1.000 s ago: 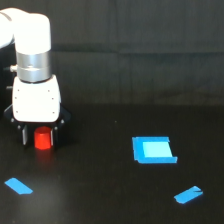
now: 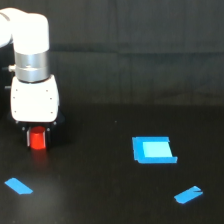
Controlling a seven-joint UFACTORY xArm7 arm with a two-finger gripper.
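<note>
At the left of the camera view, the white and silver arm points straight down at the dark table. The gripper (image 2: 38, 143) at its end looks shut on a small red object (image 2: 38, 138), with a dark finger against each side of it. The object's top is hidden under the white gripper body. Whether its bottom rests on the table or hangs just above is hard to tell. Right of centre, a square of blue tape (image 2: 171, 156) frames a pale, light-blue patch (image 2: 157, 149) on the table.
One blue tape strip (image 2: 18, 186) lies on the table at front left, another blue strip (image 2: 188, 195) at front right. Bare black table separates the gripper from the taped square. A dark curtain (image 2: 130, 60) hangs behind.
The dark fingers have come together from a wider spread onto the red object. Both the gripper and the object sit slightly further left now. The tape marks are unchanged.
</note>
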